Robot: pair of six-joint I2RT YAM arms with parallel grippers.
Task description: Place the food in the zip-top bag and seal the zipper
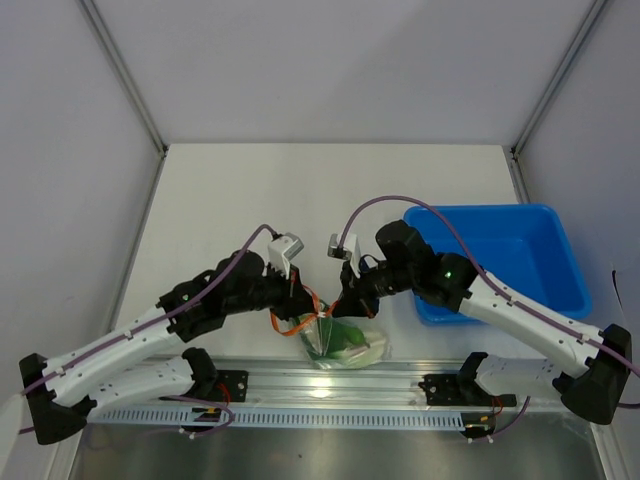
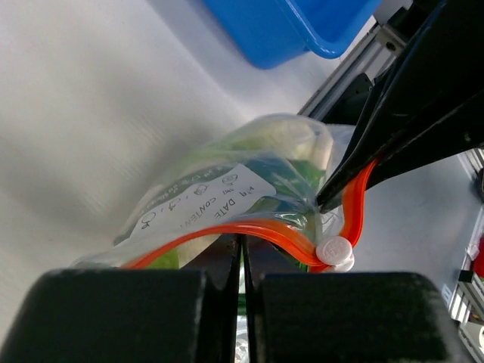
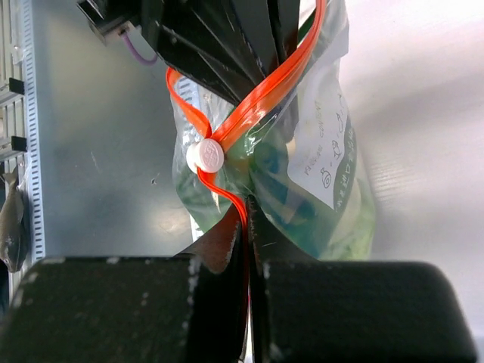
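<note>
The zip bag [image 1: 340,345] holding green food lies near the table's front edge, its label showing in both wrist views. Its orange zipper [image 3: 265,94] has a white slider [image 3: 209,155]. My left gripper [image 1: 298,310] is shut at the bag's mouth, tips down by the orange band [image 2: 280,234]; whether anything is between them is hidden. My right gripper [image 1: 348,305] is shut on the orange zipper strip, which runs into its fingertips beside the slider in the right wrist view.
A blue bin [image 1: 500,240] stands at the right of the table. The back of the table [image 1: 280,180] is clear. The metal front edge is just below the bag.
</note>
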